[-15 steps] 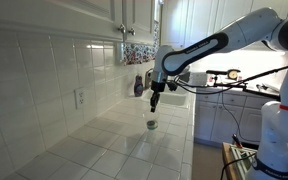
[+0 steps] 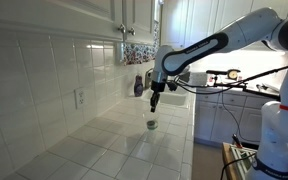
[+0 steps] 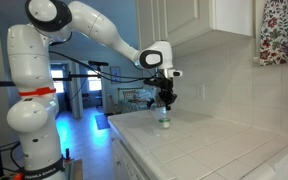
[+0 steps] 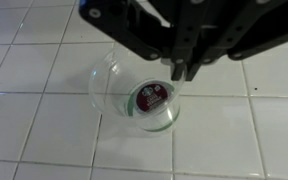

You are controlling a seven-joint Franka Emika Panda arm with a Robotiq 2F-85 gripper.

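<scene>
A clear cup (image 4: 106, 88) with a dark red round piece (image 4: 152, 97) inside it fills the middle of the wrist view. My gripper is shut on the cup's near wall at the rim. From the side, the cup (image 2: 152, 124) appears below my gripper (image 2: 153, 103), upright, at the white tiled counter. The other exterior view has the cup (image 3: 165, 122) under the gripper (image 3: 164, 104) too. Whether its base touches the tiles, I cannot tell. The fingertips are small and dark in both exterior views.
A white sink (image 2: 191, 80) lies behind the arm, with dark bottles (image 2: 138, 86) near the wall. White upper cabinets (image 3: 222, 40) overhang the counter. Bare tiles (image 3: 214, 150) surround the cup on the counter.
</scene>
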